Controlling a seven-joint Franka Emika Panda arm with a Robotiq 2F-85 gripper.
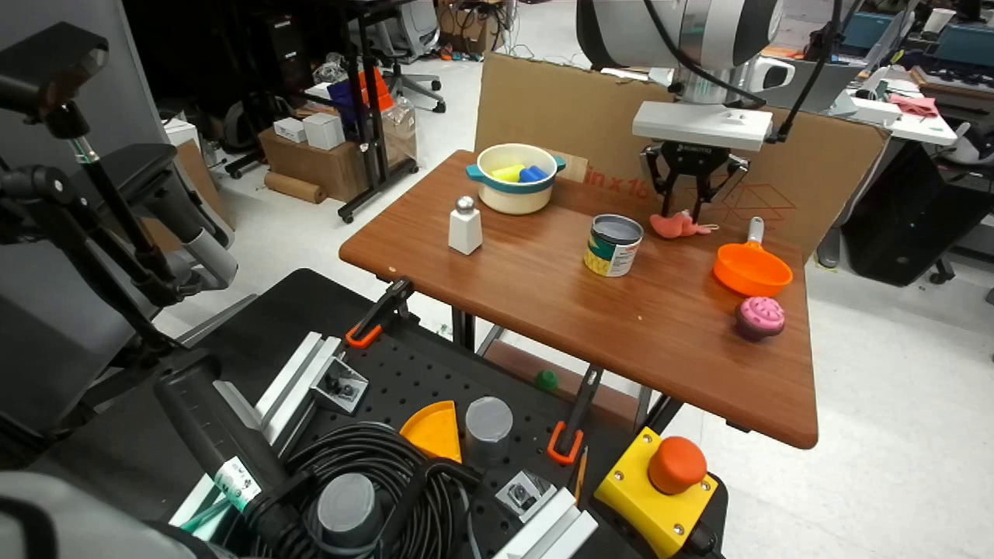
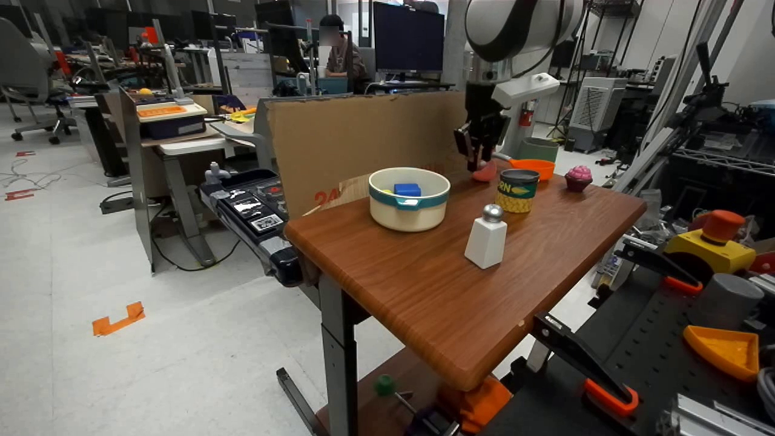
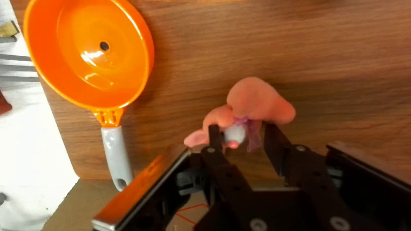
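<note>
On the brown table lies a small coral-pink plush toy (image 1: 676, 224) with a purple ribbon. My gripper is down over the toy with its fingers part open. In the wrist view, part of the plush toy (image 3: 252, 96) sits between the fingers. The left fingertip (image 3: 214, 134) overlaps its narrower end, and a gap shows on the right side by the ribbon. In exterior view 2 the gripper (image 2: 476, 163) stands at the far side of the table, partly covering the toy (image 2: 485, 171).
An orange pan (image 1: 752, 270) with a grey handle lies beside the toy. Also on the table are a corn can (image 1: 613, 246), a pink-topped cupcake (image 1: 760, 317), a white shaker (image 1: 465, 228) and a cream pot (image 1: 515, 199) holding yellow and blue things. Cardboard (image 1: 550, 107) stands behind.
</note>
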